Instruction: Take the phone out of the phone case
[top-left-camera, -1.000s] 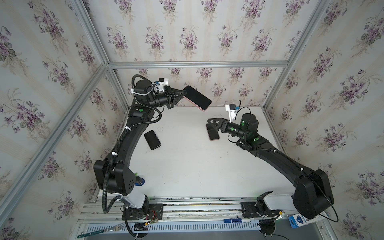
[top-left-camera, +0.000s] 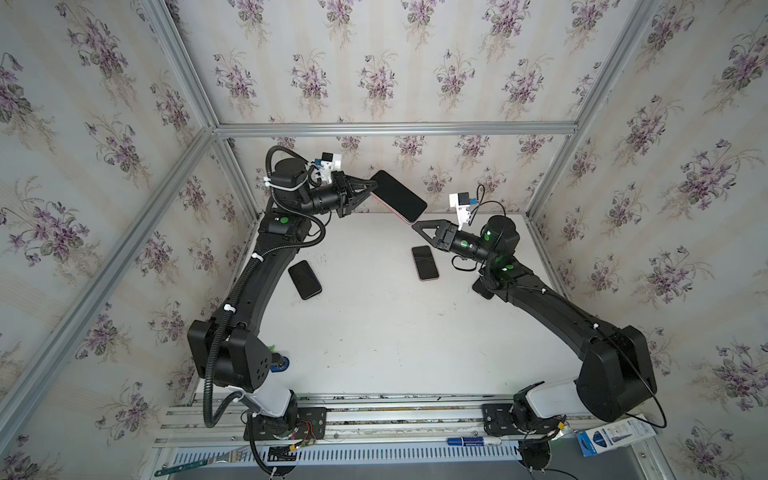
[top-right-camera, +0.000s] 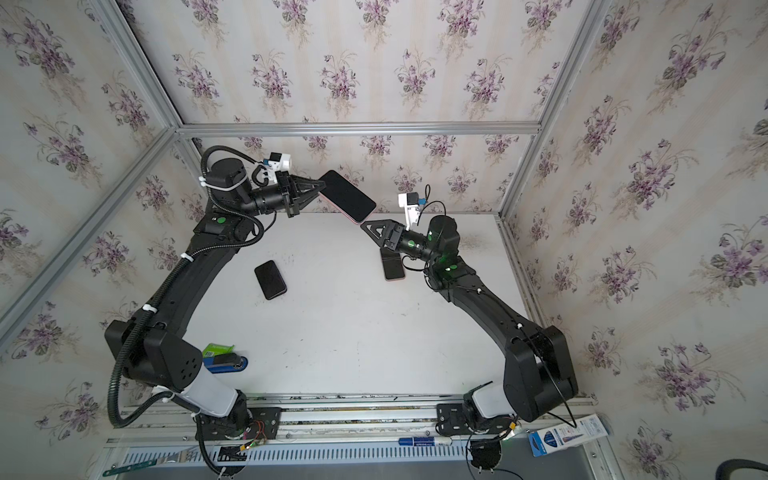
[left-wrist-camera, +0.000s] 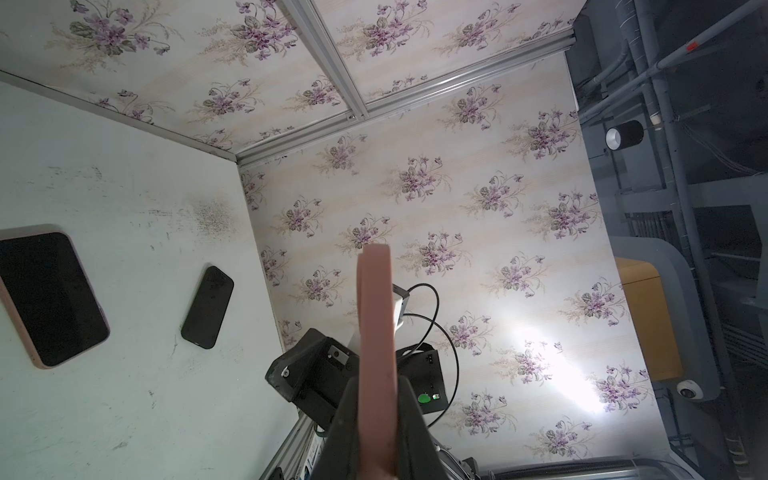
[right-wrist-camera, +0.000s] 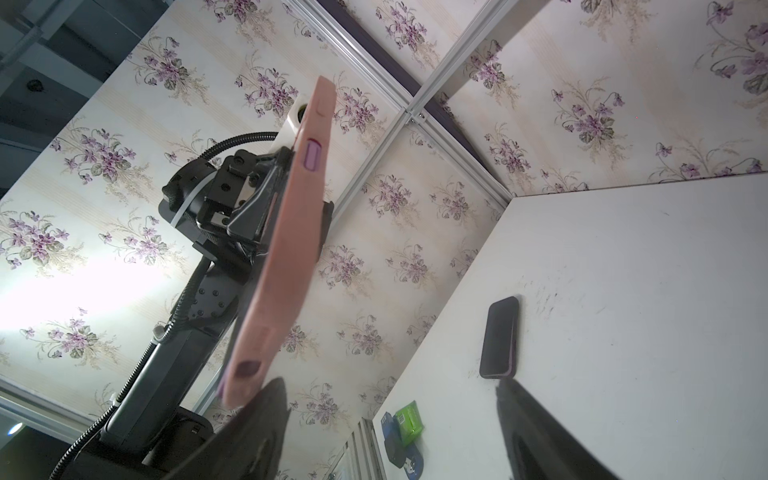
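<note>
High above the table, my left gripper (top-left-camera: 363, 188) is shut on a phone (top-left-camera: 399, 194) in a pink case (right-wrist-camera: 279, 248), gripping it by one end, tilted with its dark screen visible from the top views. In the left wrist view the pink edge (left-wrist-camera: 374, 320) stands upright between the fingers. My right gripper (top-right-camera: 369, 228) is open just beside and below the phone's free lower end, its fingers on either side at the bottom of the right wrist view, with the case's end at the outer side of the left one.
A phone lies on the left of the table (top-left-camera: 305, 279), a pink-rimmed phone at the middle back (top-left-camera: 425, 263), and a small dark phone (left-wrist-camera: 207, 307) on the right. Green and blue items (top-right-camera: 225, 363) sit at the front left. The central table is clear.
My right gripper has risen and moved left, closer to the phone's lower end. The left gripper and the phone have stayed nearly still.
</note>
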